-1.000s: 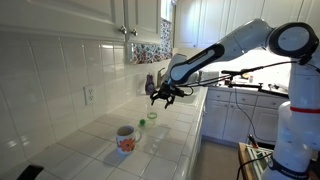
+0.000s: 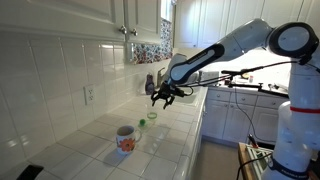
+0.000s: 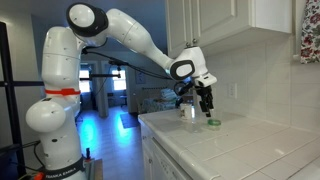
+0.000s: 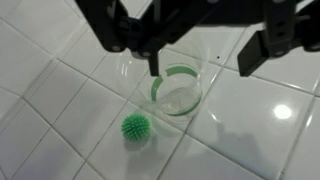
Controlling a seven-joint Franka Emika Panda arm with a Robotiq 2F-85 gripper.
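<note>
In the wrist view, a clear round container with a green band [image 4: 163,81] stands on the tiled counter, beyond the fingertips. Beside it lies a small green spiky ball [image 4: 136,127]. My gripper is open above the container, its two dark fingers apart at the top of the view, with nothing visibly held. From the first exterior view, the gripper [image 2: 164,101] hangs over the counter, close above the container [image 2: 152,115]; the ball [image 2: 141,123] lies to the left. The second exterior view shows the gripper [image 3: 196,106] above the counter too.
A patterned mug [image 2: 126,138] stands nearer on the white tiled counter [image 2: 100,160]. Cabinets [image 2: 88,18] overhang the counter along the tiled wall. Much of the near counter is bare. Dark items [image 2: 149,84] stand at the far end.
</note>
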